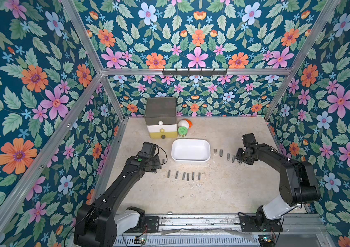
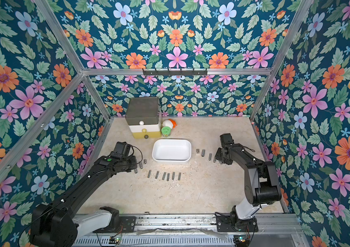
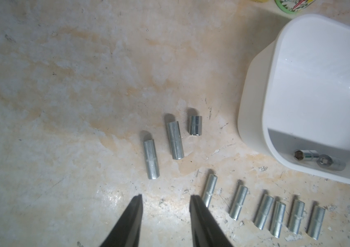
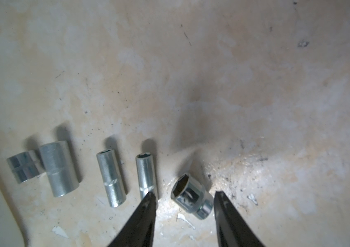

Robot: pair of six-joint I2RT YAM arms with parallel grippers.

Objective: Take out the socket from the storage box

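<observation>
The white storage box (image 1: 190,150) sits mid-table; in the left wrist view two sockets (image 3: 304,155) lie inside it near its front. My left gripper hangs open, nothing between its fingers, over the table left of the box, with loose sockets (image 3: 175,140) below. My right gripper stands open at the right, its fingertips either side of a short, wide socket (image 4: 185,191) lying on the table; whether they touch it is unclear. Several other sockets (image 4: 109,177) lie to that socket's left.
A drawer cabinet (image 1: 160,111) and a green-lidded container (image 1: 182,131) stand at the back left. Several sockets (image 1: 183,175) lie in a row in front of the box. The back right of the table is clear.
</observation>
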